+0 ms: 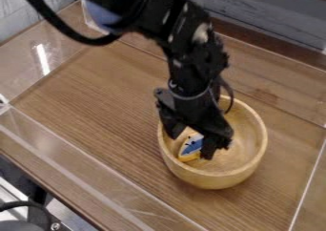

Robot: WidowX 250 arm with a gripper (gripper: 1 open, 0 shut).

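Note:
The black gripper (193,126) reaches down into a round tan bowl (242,163) at the right of the camera view. Its fingers are over a small blue, white and yellow object (192,149), which is partly hidden by them. Whether the fingers touch or grip it is unclear.
A wooden table (90,111) fills most of the view, with free room left of the bowl. A wall runs along the back, and dark cables lie at the lower left edge.

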